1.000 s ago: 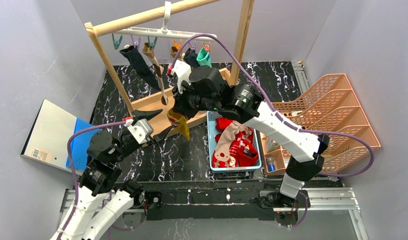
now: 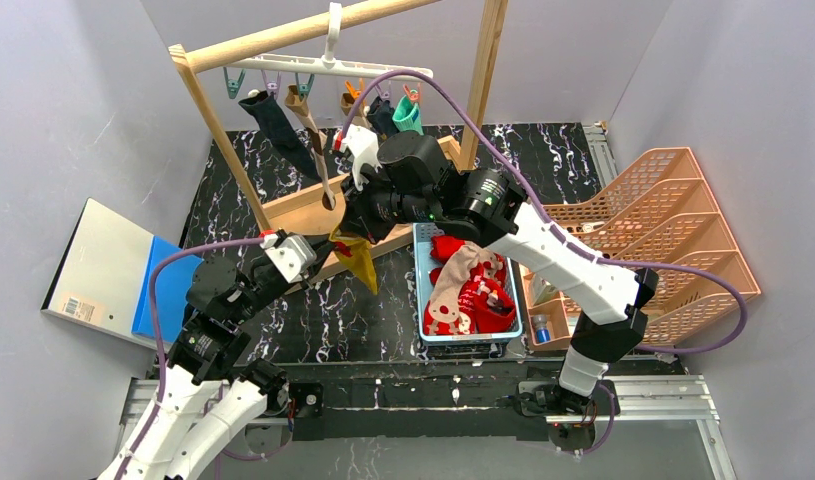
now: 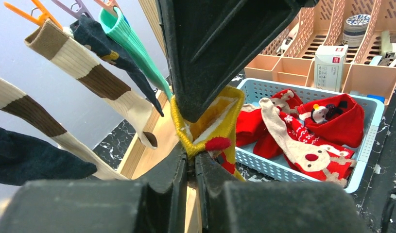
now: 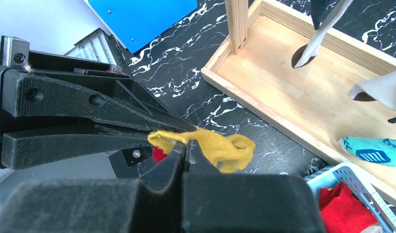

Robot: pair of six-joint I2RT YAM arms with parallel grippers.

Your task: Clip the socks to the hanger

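A yellow sock with red patches (image 2: 355, 262) (image 3: 225, 121) (image 4: 230, 153) hangs between the two grippers, in front of the wooden rack. My right gripper (image 2: 348, 225) is shut on it near its top edge. My left gripper (image 2: 323, 240) meets it from the left, its fingers shut at the sock's edge; how much cloth is between them is hard to see. Several socks hang from clips on the white hanger (image 2: 273, 62), among them navy, striped and teal ones (image 3: 108, 24).
A blue basket (image 2: 423, 330) with red socks stands right of the wooden tray (image 4: 264, 63). An orange organiser (image 2: 683, 230) is at the right, a blue-and-white panel (image 2: 103, 270) at the left.
My left gripper has shut and moved in against the yellow sock. The right gripper has barely moved, still holding the sock.
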